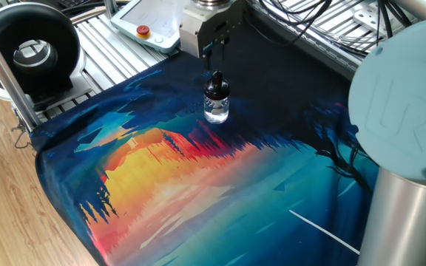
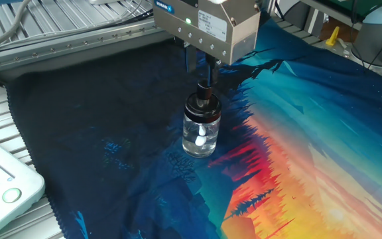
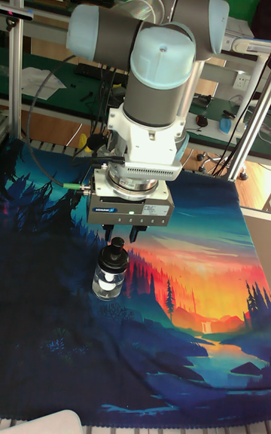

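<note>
A clear glass bottle (image 1: pixel 217 109) with a black cap and knob (image 2: pixel 204 90) stands upright on the dark part of the printed cloth. Clear liquid and white shapes show in its lower part. My gripper (image 1: pixel 214 65) points down just above the knob, its two black fingers (image 2: pixel 191 60) apart with nothing between them. In exterior view 3 the gripper (image 3: pixel 122 234) likewise shows spread fingers, close over or behind the bottle (image 3: pixel 108 277). Whether a fingertip touches the knob I cannot tell.
A colourful landscape cloth (image 1: pixel 220 192) covers the table, with wide bare room around the bottle. The teach pendant (image 1: pixel 150 22) with its red button lies at the back edge. Cables (image 1: pixel 294 18) run behind the gripper, and a black round object (image 1: pixel 32 48) stands far left.
</note>
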